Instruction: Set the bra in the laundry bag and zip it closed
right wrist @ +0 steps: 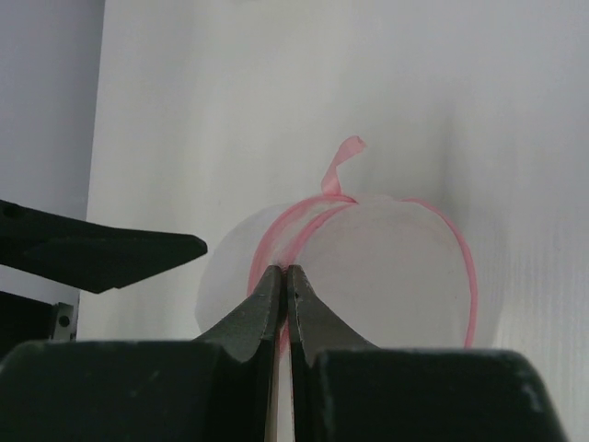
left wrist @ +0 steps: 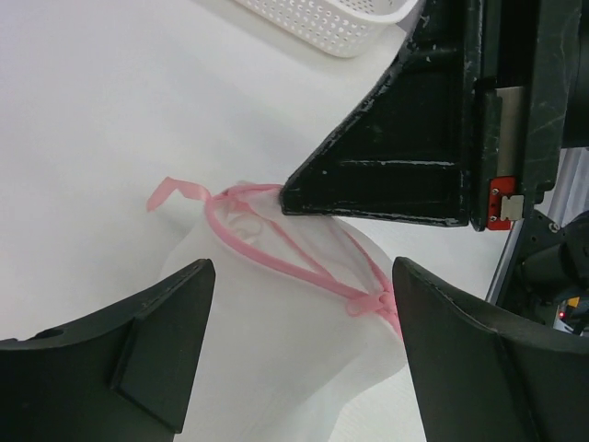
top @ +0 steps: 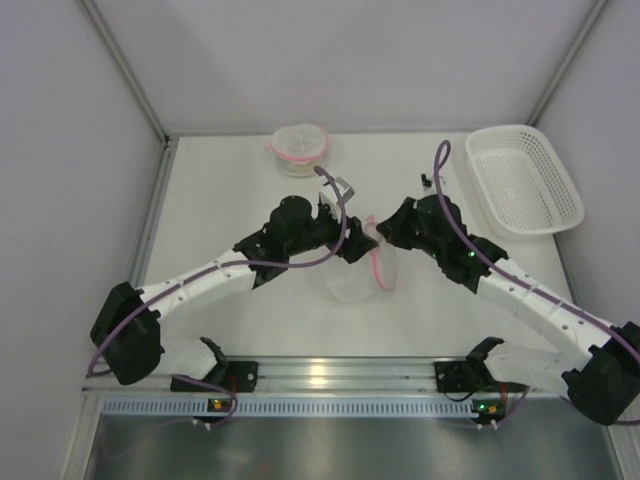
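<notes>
A sheer white laundry bag (top: 347, 285) with pink trim lies at the middle of the table. Its pink-edged opening (left wrist: 267, 256) gapes in the left wrist view, with a pink tab at the far end. My right gripper is shut, the pink-edged mesh pinched at its tips. Across from it, my left gripper stands part open over the bag, its fingers (left wrist: 170, 341) apart and not closed on the mesh. One left finger (right wrist: 120, 250) shows left of the bag in the right wrist view. No bra can be made out.
A round mesh bag with pink trim (top: 299, 146) sits at the back of the table. At the back right stands an empty white basket (top: 478, 185). Open tabletop lies to the left and behind the arms; both grippers are very close together.
</notes>
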